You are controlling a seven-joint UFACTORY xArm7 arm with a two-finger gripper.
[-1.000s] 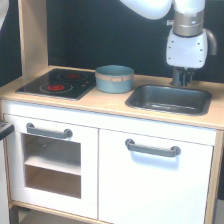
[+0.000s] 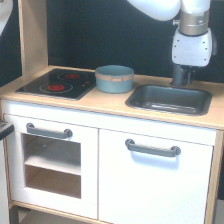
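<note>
A white arm reaches in from the top of the view, and its hand is over the back right of a toy kitchen counter. My gripper (image 2: 182, 75) is a small dark shape below the hand, behind the sink (image 2: 168, 98). It blends with the dark parts there, so I cannot tell its fingers apart or see anything between them. A blue-grey pot (image 2: 114, 80) with a brownish rim stands upright on the counter between the stove and the sink, well left of the gripper.
The black stove top (image 2: 62, 83) with red rings fills the counter's left side. Below are an open-fronted oven (image 2: 50, 166) with a dark handle and a white cupboard door (image 2: 150, 180), shut. A wooden post (image 2: 34, 38) rises at the left.
The hand has shifted slightly right and up over the back of the sink, turning a little. The pot, oven and cupboard door look unmoved.
</note>
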